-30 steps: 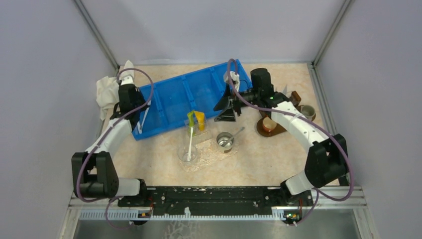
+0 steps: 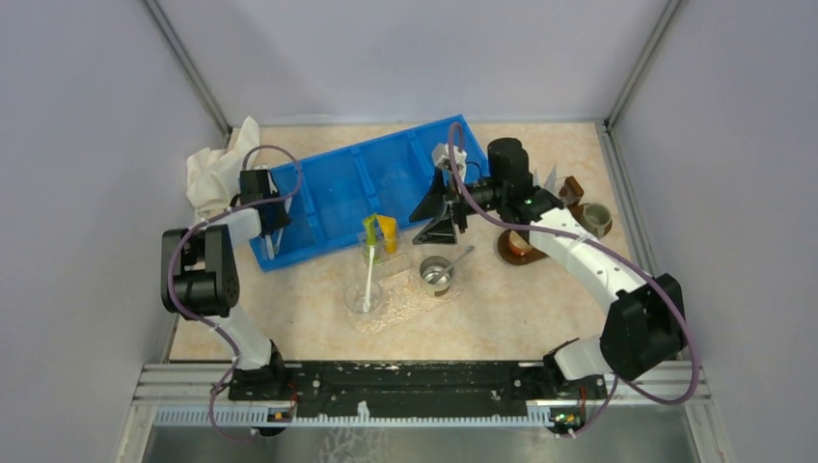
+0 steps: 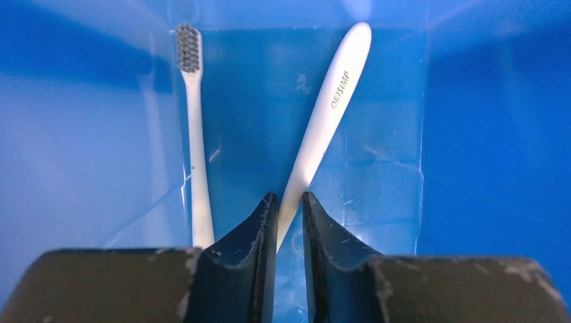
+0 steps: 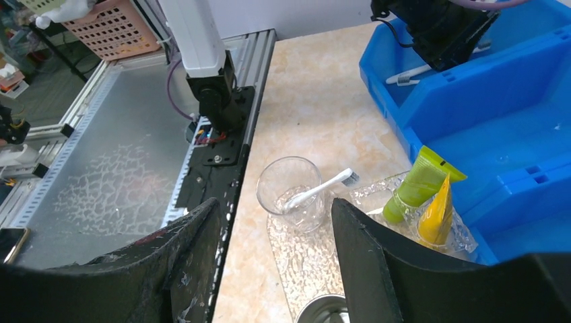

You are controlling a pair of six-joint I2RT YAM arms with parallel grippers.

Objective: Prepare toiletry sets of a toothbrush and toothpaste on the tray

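In the left wrist view, two white toothbrushes lie in a blue tray compartment: one bristles up, the other diagonal, its handle between or just at the narrowly spaced fingertips of my left gripper. Whether it is gripped I cannot tell. My right gripper stands open and empty over the table. Below it in the right wrist view are a glass holding a white toothbrush, and a clear holder with a green tube and a yellow tube.
The blue tray spans the back of the table, with several compartments. A metal cup with a spoon stands at centre, a wooden board with cups at right, a white cloth at back left.
My left arm has reached lower into the leftmost compartment, its forearm changing pose over the last second. The right arm has shifted slightly.
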